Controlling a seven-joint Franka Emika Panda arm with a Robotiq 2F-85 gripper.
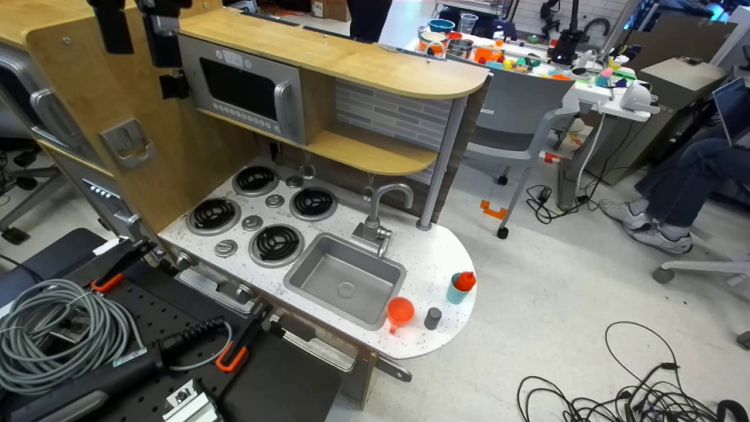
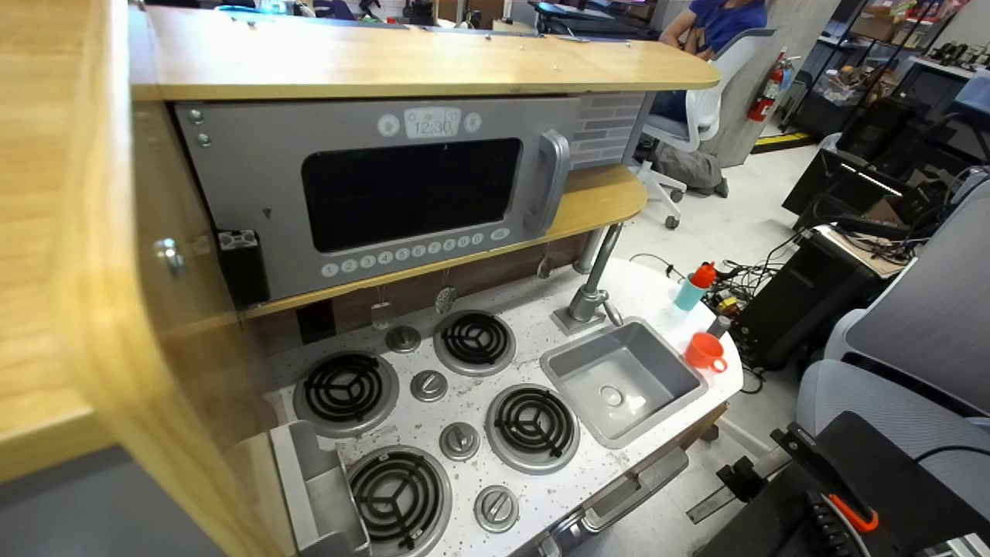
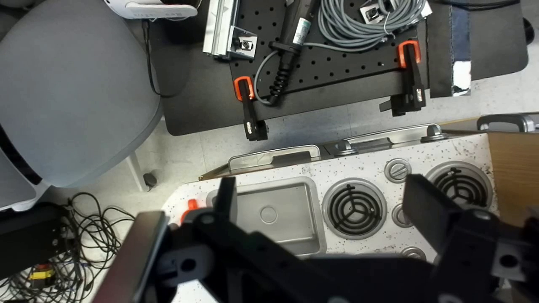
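Note:
My gripper is open high over the toy kitchen, its two dark fingers wide apart with nothing between them. Black parts hanging into the top left of exterior view 1 seem to belong to it. On the white counter's rounded end stands an orange cup, close to the sink's corner. Beside it is a small dark grey cylinder. Farther back, a teal cup holds a red object. The grey sink looks empty. In the wrist view the orange cup is mostly hidden behind the gripper.
Several black-coiled burners and grey knobs fill the counter's other half. A faucet rises behind the sink. Above run a wooden shelf and a microwave. A black table with clamps and cable stands in front.

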